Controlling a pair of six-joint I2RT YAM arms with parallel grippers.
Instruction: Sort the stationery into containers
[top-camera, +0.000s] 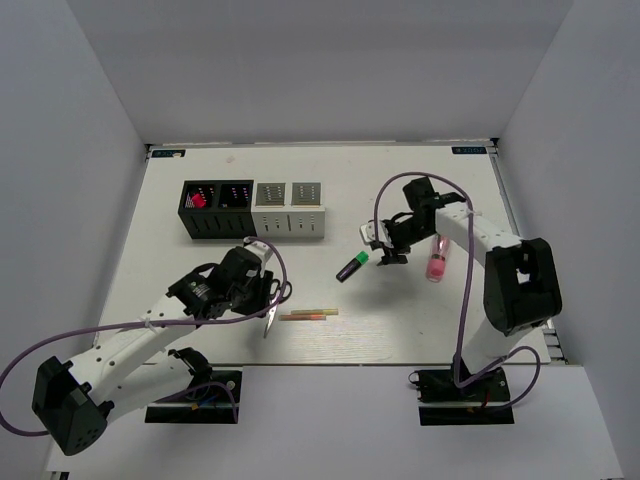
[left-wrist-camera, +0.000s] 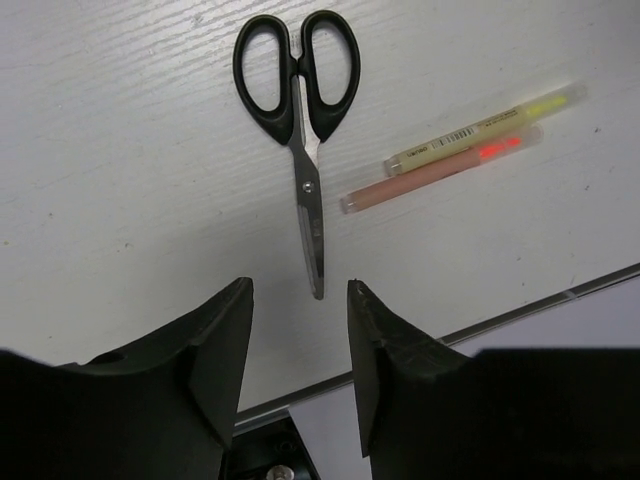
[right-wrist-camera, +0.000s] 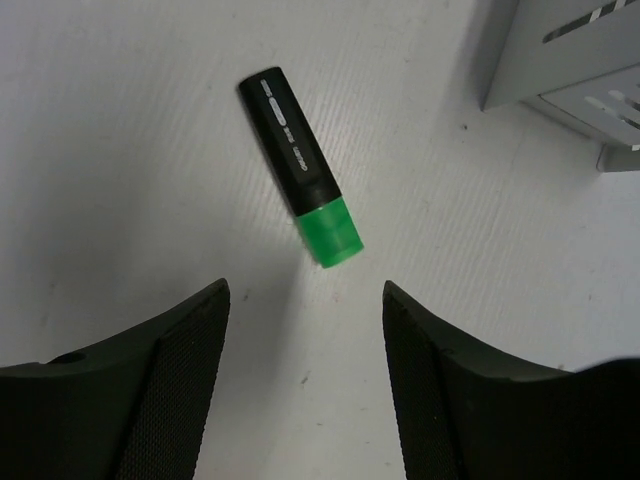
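Observation:
Black-handled scissors (left-wrist-camera: 307, 185) lie with their blade tip just ahead of my left gripper, which is open and empty. Beside them, a yellow highlighter (left-wrist-camera: 460, 140) and an orange-red one (left-wrist-camera: 425, 182) lie side by side. My right gripper is open, with nothing between its fingers; ahead of it on the table is a black marker with a green cap (right-wrist-camera: 300, 165). A clear, pink-ended cylinder (top-camera: 436, 268) lies close to the right forearm in the top view. The black container (top-camera: 217, 222) and the white container (top-camera: 288, 222) adjoin at the back.
A red item (top-camera: 198, 200) sits in the black container's left compartment. In the right wrist view, a container corner (right-wrist-camera: 560, 60) shows at upper right. The table's middle back and front right are clear.

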